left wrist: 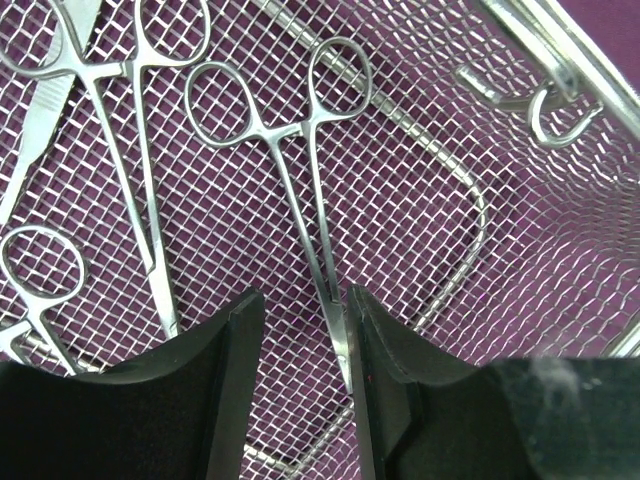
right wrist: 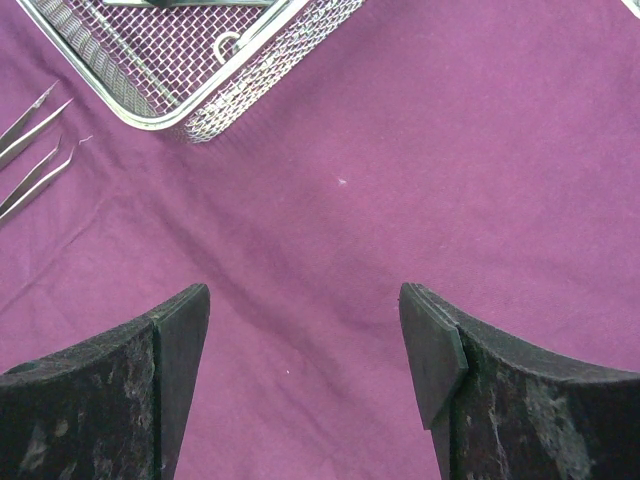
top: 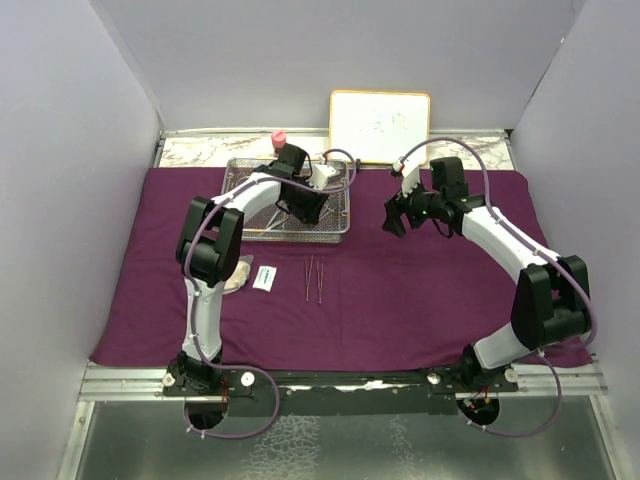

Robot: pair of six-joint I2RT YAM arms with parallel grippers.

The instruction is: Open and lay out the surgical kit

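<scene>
The wire mesh tray [top: 340, 225] holds metal instruments. In the left wrist view, ring-handled clamps [left wrist: 290, 135] lie on the mesh, with more ring-handled tools [left wrist: 50, 300] and a flat blade [left wrist: 45, 120] at left. My left gripper is over one clamp's lower shafts, open with a narrow gap. My right gripper stands open over bare purple cloth, right of the tray. Two tweezers [right wrist: 40, 180] lie on the cloth in front of the tray.
A white packet [top: 265, 278] and a bagged item [top: 239, 275] lie left of the tweezers. A white board [top: 380, 122] and a pink object [top: 279, 139] stand behind. The cloth's right side is clear.
</scene>
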